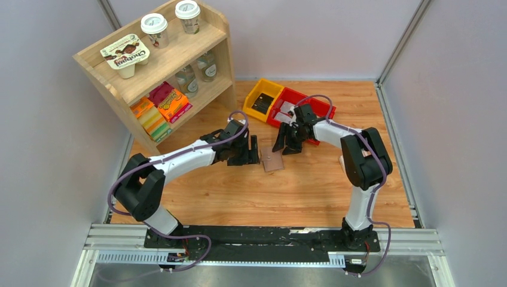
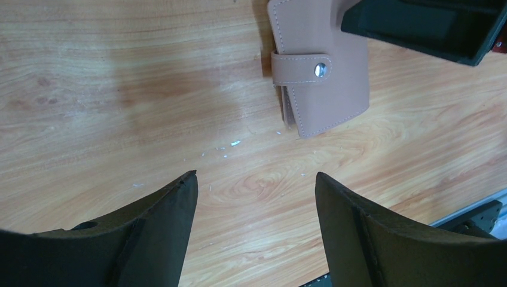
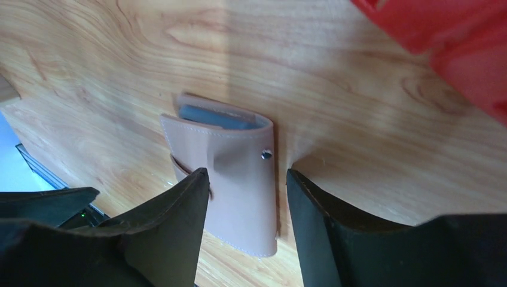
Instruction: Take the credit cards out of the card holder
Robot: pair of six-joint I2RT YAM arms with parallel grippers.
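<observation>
The pinkish leather card holder (image 1: 272, 162) lies on the wooden tabletop between both arms. In the left wrist view its snap strap (image 2: 299, 68) faces up; in the right wrist view a blue edge (image 3: 215, 118) shows inside its upper opening. My left gripper (image 1: 247, 152) stands open just left of the holder, nothing between its fingers. My right gripper hangs over the holder's right part, its fingers apart, one over the holder and one beside its edge; whether they touch it I cannot tell.
A yellow bin (image 1: 269, 87) and a red bin (image 1: 323, 107) stand behind the holder. A wooden shelf (image 1: 155, 72) with cups, bottles and boxes fills the back left. The front tabletop (image 1: 263, 203) is clear.
</observation>
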